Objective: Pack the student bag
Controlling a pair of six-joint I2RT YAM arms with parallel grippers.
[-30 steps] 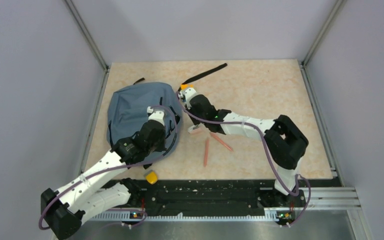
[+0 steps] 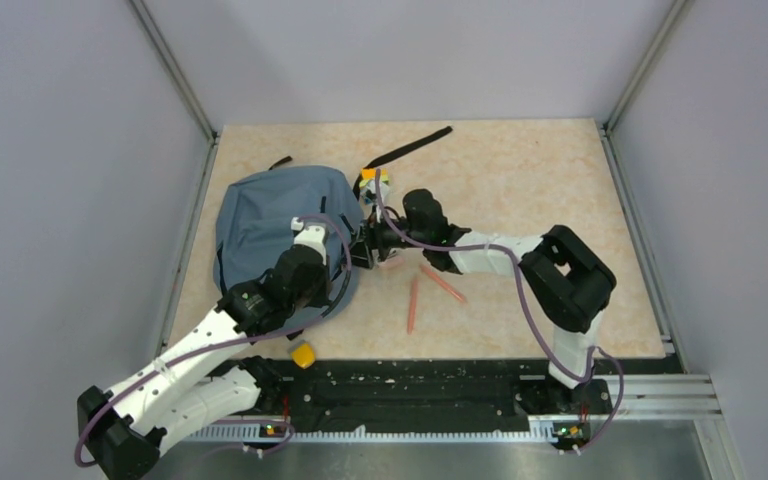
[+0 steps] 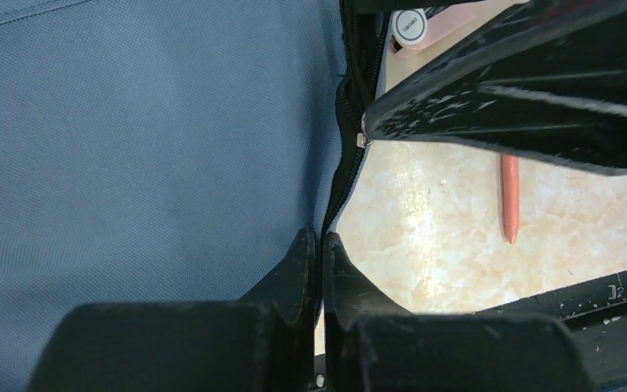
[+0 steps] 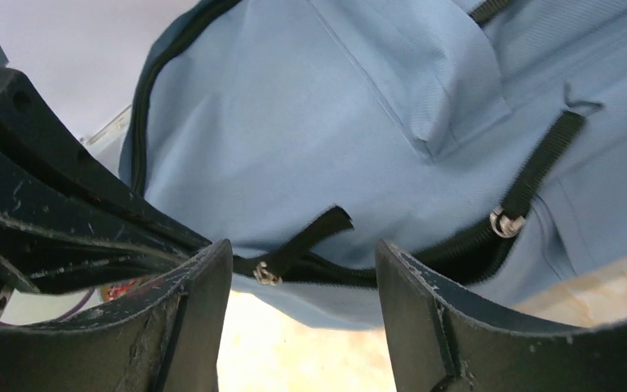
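The blue-grey bag lies on the left of the table, its black zipper along the right side. My left gripper is shut at that zipper edge in the left wrist view, on the bag's fabric or just against it; I cannot tell which. My right gripper stands open beside the bag, with a zipper strip and pull tab seen between and beyond its fingers. Pink pencils lie right of the bag. A pink item with a white-capped piece is partly hidden by the right gripper.
A yellow item sits at the front edge below the bag. Another yellow item and a long black strap lie behind the right gripper. The right part of the table is clear.
My right gripper has shifted left and turned toward the bag's zipper edge. The left arm has moved very slightly, and the bag's right edge has changed shape a little.
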